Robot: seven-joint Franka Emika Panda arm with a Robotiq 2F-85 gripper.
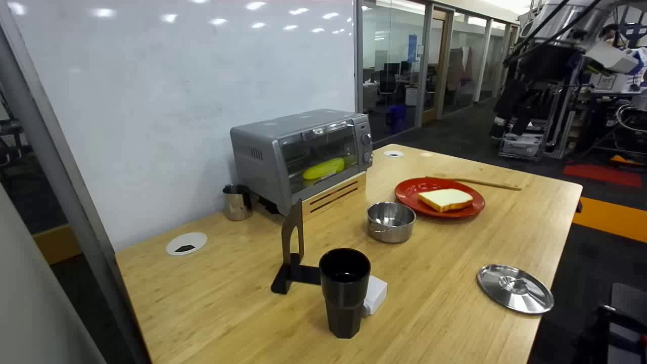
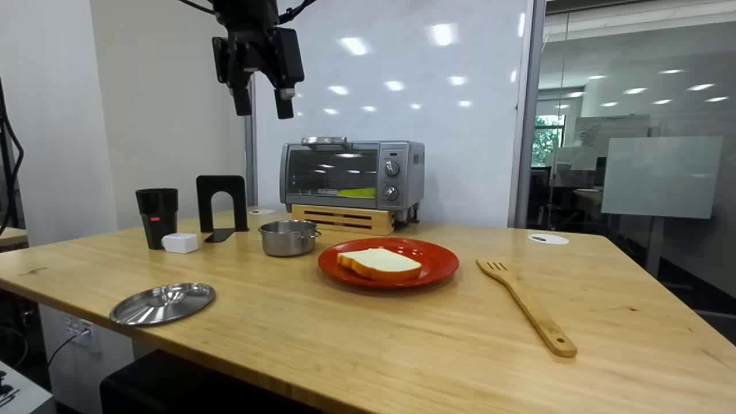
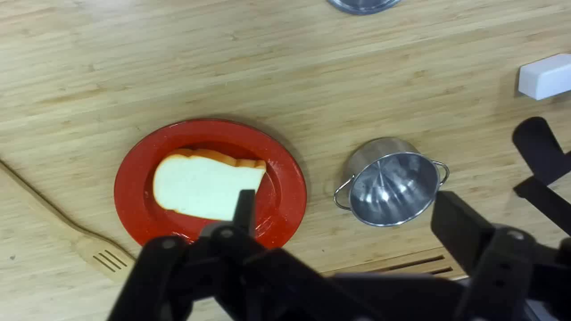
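Note:
My gripper (image 2: 263,111) hangs open high above the table, with nothing between its fingers. A slice of bread (image 2: 381,261) lies on a red plate (image 2: 441,261). Beside the plate stands an uncovered steel pot (image 2: 287,241), seen from above as empty (image 3: 393,190). Its lid (image 2: 163,304) rests by the table's front edge. A wooden fork (image 2: 522,302) lies right of the plate. The grey toaster oven (image 2: 352,173) has its door shut, and a yellow-green item (image 1: 324,169) shows through the glass.
A black cup (image 1: 345,291), a white block (image 1: 375,294) and a black bookend (image 1: 294,242) stand near one another. Beside the oven is a metal cup (image 1: 237,202). A slatted wooden stand (image 2: 342,219) sits under the oven's front. The front middle of the table is clear.

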